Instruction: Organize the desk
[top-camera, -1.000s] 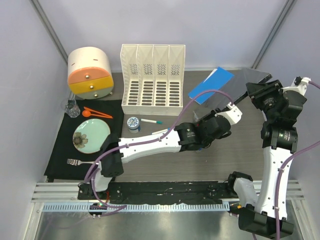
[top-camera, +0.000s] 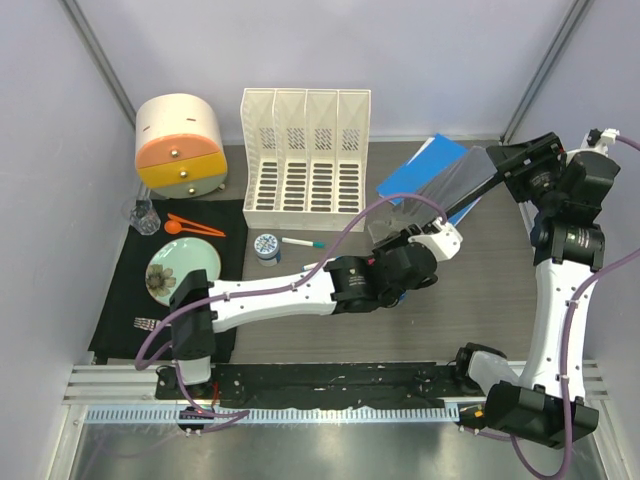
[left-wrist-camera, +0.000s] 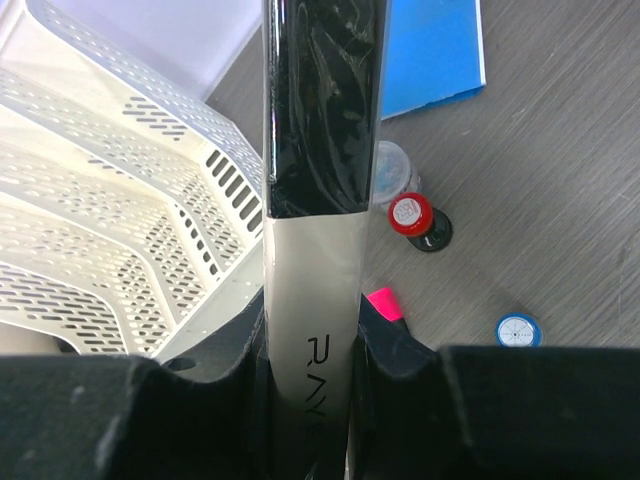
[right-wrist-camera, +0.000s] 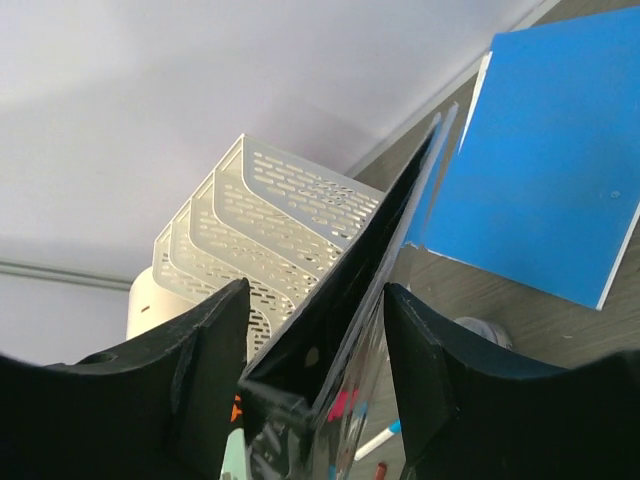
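Observation:
A clear plastic folder with a black edge (top-camera: 465, 205) spans between my two hands on the right of the desk. My left gripper is shut on its narrow end, which is pale with dark lettering below and glossy black above. In the right wrist view, the fingers of my right gripper stand apart on either side of the folder (right-wrist-camera: 345, 300). Some space shows beside the left finger there. A white file rack (top-camera: 305, 218) with several slots stands empty at the back. Behind the folder lies a blue book (top-camera: 432, 160).
A red-capped bottle (left-wrist-camera: 411, 214), a clear container (left-wrist-camera: 393, 170) and a blue-capped item (left-wrist-camera: 518, 331) stand below the folder. To the left are a round tin (top-camera: 267, 249), a marker (top-camera: 303, 242), a plate (top-camera: 182, 270) on a black mat and a drawer box (top-camera: 181, 150). The front right desk is clear.
My left gripper has moved left, drawing the folder with it. The folder's far end, which stuck out past my right gripper, now lies by its fingers. The right arm has shifted slightly right.

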